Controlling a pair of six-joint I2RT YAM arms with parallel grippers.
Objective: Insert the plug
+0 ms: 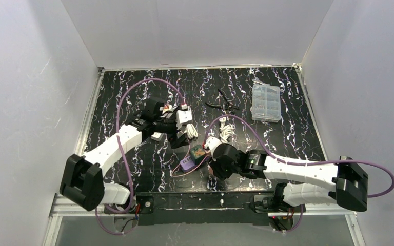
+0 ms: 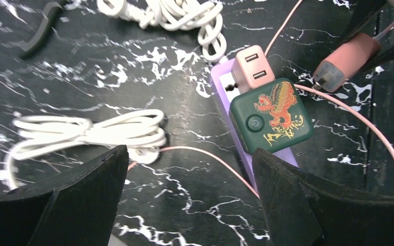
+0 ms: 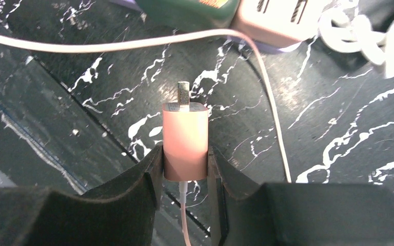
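A purple power strip [image 1: 186, 164] holds a green dragon charger [image 2: 271, 115] and a pink USB charger [image 2: 253, 68], with a free socket area beside them in the left wrist view. My left gripper stands open, raised to the upper left of the strip. My right gripper is shut on a pink plug [image 3: 184, 133], its metal prongs pointing up in the right wrist view, its cable trailing back. The plug is in front of the strip, apart from it.
Bundled white cables [image 2: 87, 132] lie behind and to the right of the strip. Pliers [image 1: 225, 105] and a clear compartment box [image 1: 266, 102] lie at the back right. A loose pink cable crosses the front area.
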